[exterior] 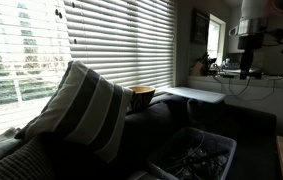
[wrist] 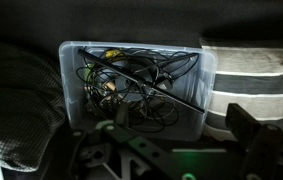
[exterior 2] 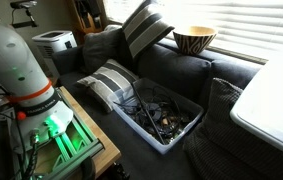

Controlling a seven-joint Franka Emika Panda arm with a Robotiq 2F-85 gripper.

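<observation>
My gripper is open and empty, its two dark fingers set wide apart at the bottom of the wrist view. Below it lies a translucent plastic bin (wrist: 69, 92) full of tangled black cables (wrist: 166, 68), with a long dark rod (wrist: 141, 78) slanting across them. A small yellow item (wrist: 111, 54) shows among the cables. In exterior view 1 the gripper (exterior: 246, 73) hangs high at the upper right, well clear of the bin (exterior: 228, 160). Exterior view 2 shows the bin (exterior 2: 161, 146) on the dark sofa.
Striped cushions (exterior 2: 109, 84) lie beside the bin and against the sofa back (exterior: 93, 112). A patterned bowl (exterior 2: 194, 40) sits on the sofa's backrest. At the right are a white panel (exterior 2: 271, 105) and a dark knitted cushion (exterior 2: 226, 125). A wooden table edge (exterior 2: 99, 150) borders the sofa.
</observation>
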